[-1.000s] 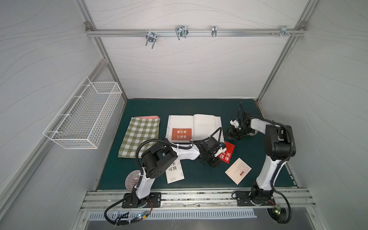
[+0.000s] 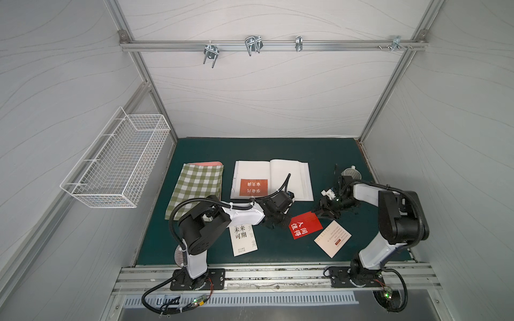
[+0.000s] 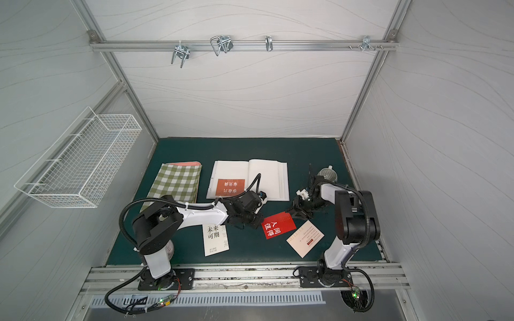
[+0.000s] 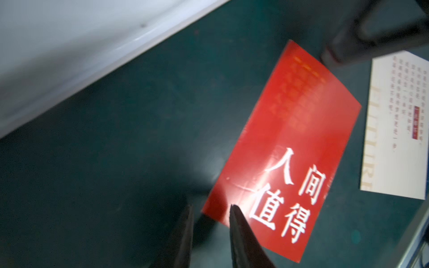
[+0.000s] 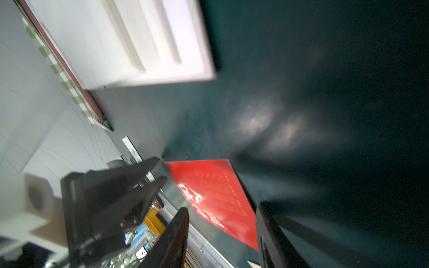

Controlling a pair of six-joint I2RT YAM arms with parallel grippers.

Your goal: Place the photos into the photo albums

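Observation:
An open album (image 2: pixel 290 176) lies at the back centre, an orange photo (image 2: pixel 253 186) on its left page. A red photo (image 4: pixel 290 120) lies front centre, a cream photo (image 2: pixel 332 238) to its right, a white photo (image 2: pixel 243 240) to its left. My left gripper is part open beside the red photo's far-left corner, nothing visible between its fingers. My right gripper stands open near the red photo's right end, with nothing held.
A checked cloth (image 2: pixel 192 187) lies at the left, a cup (image 2: pixel 351 171) at the back right behind the right arm. A wire basket (image 2: pixel 120 160) hangs on the left wall. The table's back strip is otherwise clear.
My left gripper has moved leftward, uncovering the red photo, which now lies further left and nearer the front. My right gripper has moved toward the front, closer to that photo.

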